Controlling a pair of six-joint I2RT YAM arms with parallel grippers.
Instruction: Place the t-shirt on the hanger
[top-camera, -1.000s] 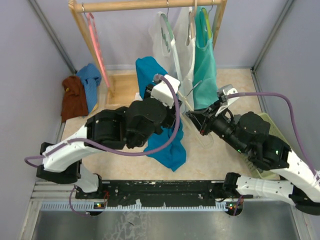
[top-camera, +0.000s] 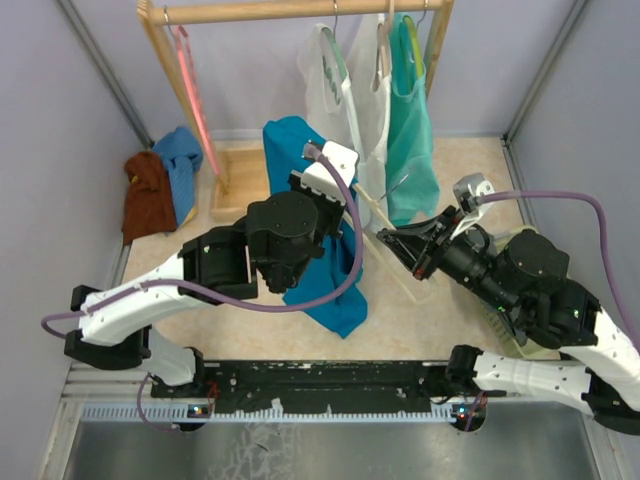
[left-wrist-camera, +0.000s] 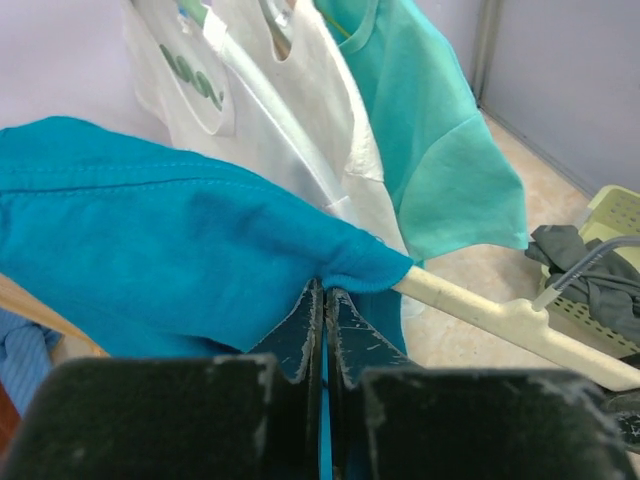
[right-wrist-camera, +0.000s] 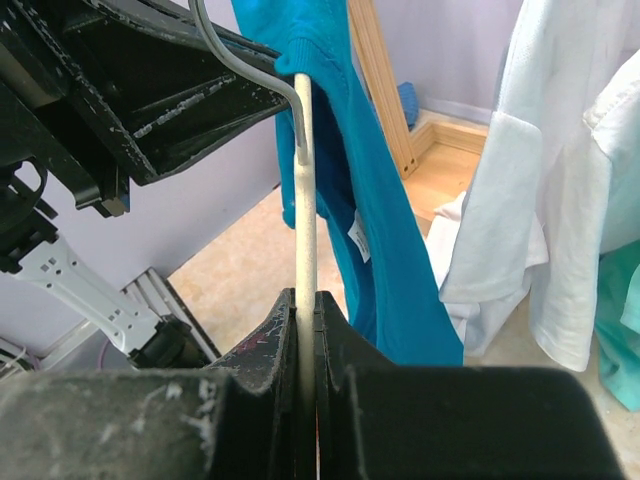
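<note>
The blue t shirt (top-camera: 335, 295) hangs in the middle of the top view, partly behind my left arm. Its edge (left-wrist-camera: 372, 262) wraps over one end of the light wooden hanger (left-wrist-camera: 470, 308) in the left wrist view. My left gripper is shut at that edge, with the thin fabric pinched at its fingertips. The hanger's bare arm (right-wrist-camera: 305, 215) runs out from the shirt into my right gripper, which is shut on it. The metal hook (left-wrist-camera: 590, 262) stands clear of the cloth; the hanger's end inside the shirt is hidden.
Behind, a wooden rack (top-camera: 290, 12) carries white shirts (top-camera: 370, 90), a teal shirt (top-camera: 410, 150) and a pink hanger (top-camera: 192, 90). Brown cloth (top-camera: 150, 195) and blue cloth (top-camera: 180, 165) lie left. A green basket (top-camera: 535, 240) stands right, partly behind my right arm.
My right gripper has shifted slightly right and toward the front with the hanger.
</note>
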